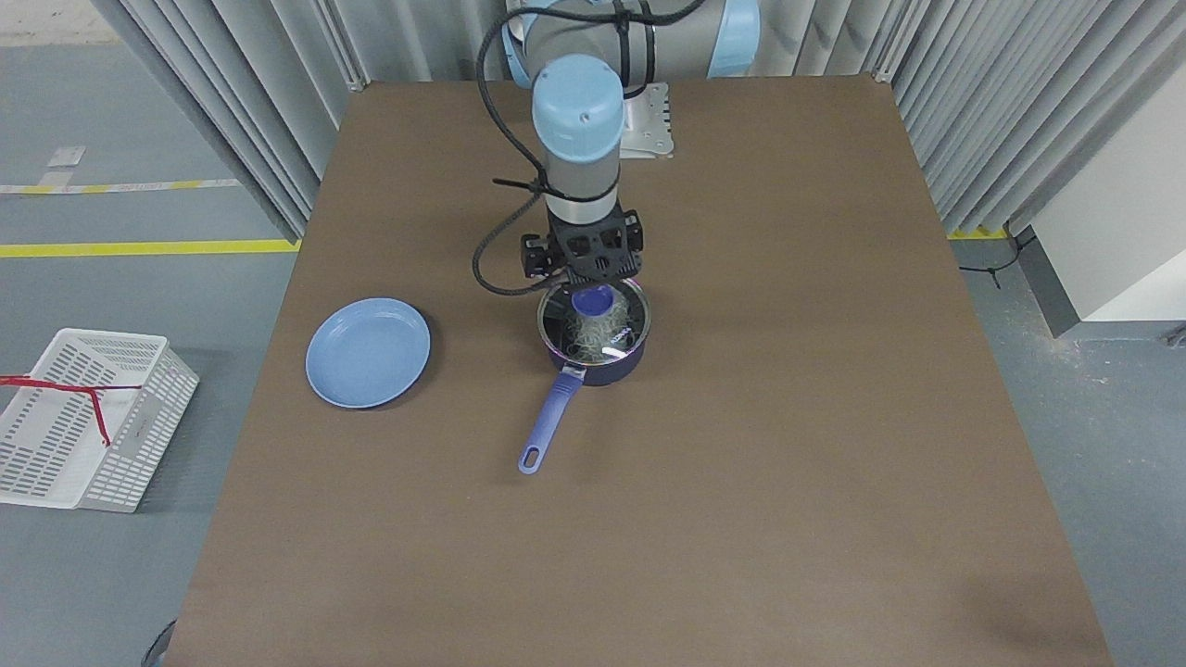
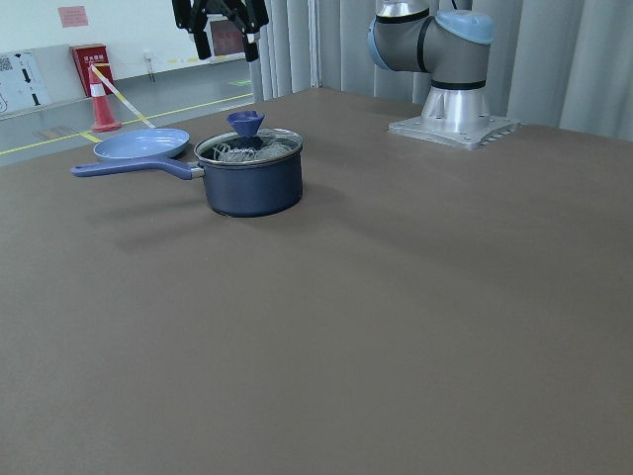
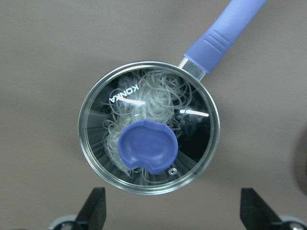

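Observation:
A navy saucepan [image 2: 252, 193] with a glass lid stands on the brown table, its lavender handle [image 1: 548, 424] pointing to the front. Pale stringy stuff like noodles shows under the lid, around the blue knob [image 3: 147, 146]. My gripper hangs above and behind the pot, its fingers wide apart and empty, one on either side at the bottom of the wrist view. A light blue plate [image 1: 367, 351] lies beside the pot, to its left in the front view.
The table [image 1: 801, 467] is otherwise clear, with wide room right of and in front of the pot. The arm's base [image 2: 454, 127] is at the back. A white basket [image 1: 133, 450] stands on the floor to the left.

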